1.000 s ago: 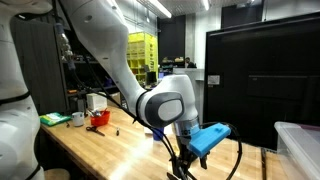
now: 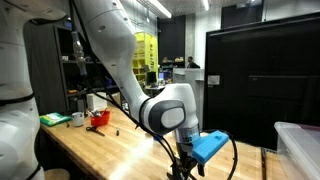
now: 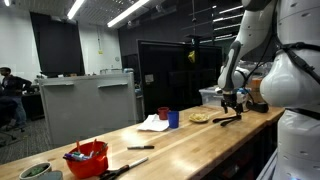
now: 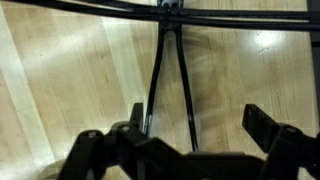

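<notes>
A pair of thin black arms, looking like tongs [image 4: 187,85], lies on the wooden table in the wrist view, joined near the top edge and spreading downward. My gripper is open above it, one finger on either side of the two arms and nothing gripped. From exterior view 2, the gripper [image 3: 238,108] hangs low over the table's far right part, close to a dark utensil [image 3: 229,121]. Exterior view 1 shows mostly the white arm [image 2: 170,110] with its blue ring [image 2: 209,146]; the fingertips are hard to make out there.
A red bowl of utensils [image 3: 86,160], a black-handled tool [image 3: 124,168], a blue cup [image 3: 173,119], a red cup [image 3: 163,113], a white cloth [image 3: 152,124] and a yellowish plate [image 3: 200,117] are spread over the table. A pale bin [image 2: 300,148] stands right of the arm. Black cables cross the wrist view's top.
The arm's wrist and blue ring have come down slightly. Nothing else visibly moved.
</notes>
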